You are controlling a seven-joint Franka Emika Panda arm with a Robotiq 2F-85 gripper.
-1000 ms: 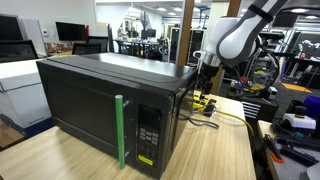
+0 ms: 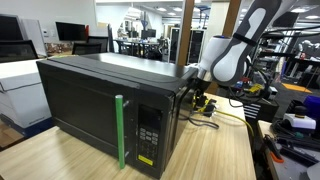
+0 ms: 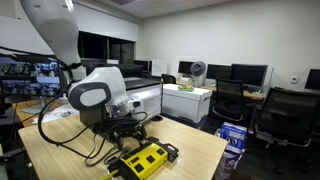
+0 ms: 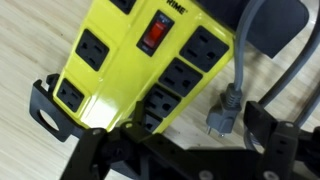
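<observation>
In the wrist view a yellow power strip with black sockets and a red switch lies diagonally across the table. Beside its edge is a grey plug, prongs toward the bottom of the view, its cord running upward. My gripper is open, with its dark fingers spread to either side of the plug; nothing is held. The left finger overlaps the strip's end in view. From the second exterior view, the gripper points down close above the strip. The black microwave hides part of this area in the first exterior view.
Further grey cords curve along the right of the wrist view. A yellow cable crosses the table behind the microwave. Bare wooden table lies to the right of the strip in the second exterior view.
The arm has come down somewhat behind the microwave over the last second. The microwave and the yellow cable have stayed in place.
</observation>
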